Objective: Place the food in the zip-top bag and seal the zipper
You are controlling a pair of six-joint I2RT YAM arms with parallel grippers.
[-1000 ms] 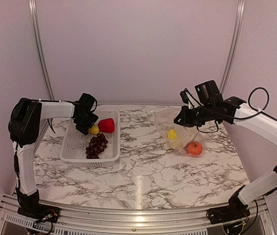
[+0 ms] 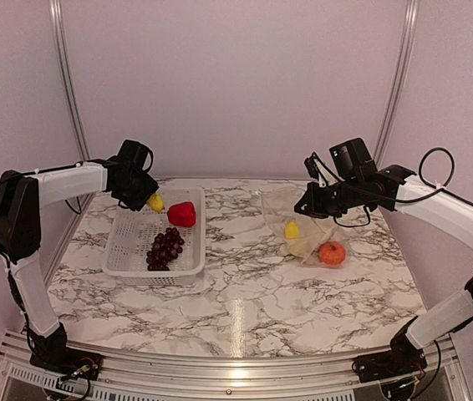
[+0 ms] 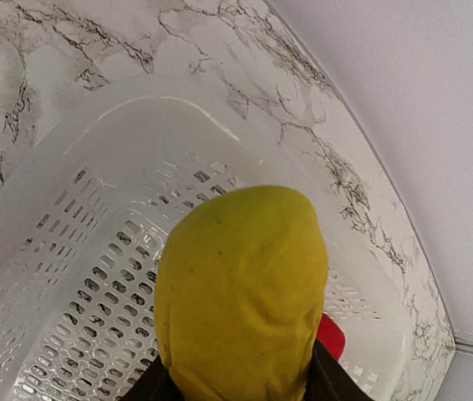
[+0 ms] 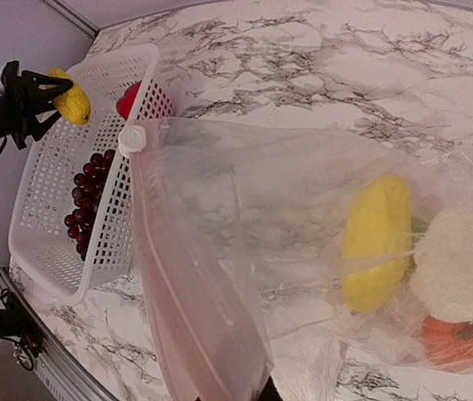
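My left gripper [image 2: 143, 203] is shut on a yellow oblong food piece [image 3: 241, 292], held above the far left part of the white basket [image 2: 196, 266]. In the basket lie a red pepper-like piece [image 2: 181, 215] and dark grapes [image 2: 164, 249]. The clear zip top bag [image 4: 211, 167] has a round white slider [image 4: 133, 139] near its mouth's corner. Through its film show a yellow piece [image 4: 376, 242], a pale round one [image 4: 452, 263] and an orange-red one [image 4: 460, 338]. My right gripper is shut on the bag's edge; its fingers barely show.
Bare marble table [image 2: 232, 242] lies between basket and bag. The basket's raised side wall [image 4: 111, 217] stands close to the bag's slider corner. Behind the table rises a plain wall [image 2: 236, 92].
My left gripper has lifted the yellow piece up and to the left, away from the red piece. The right arm and bag shifted only slightly.
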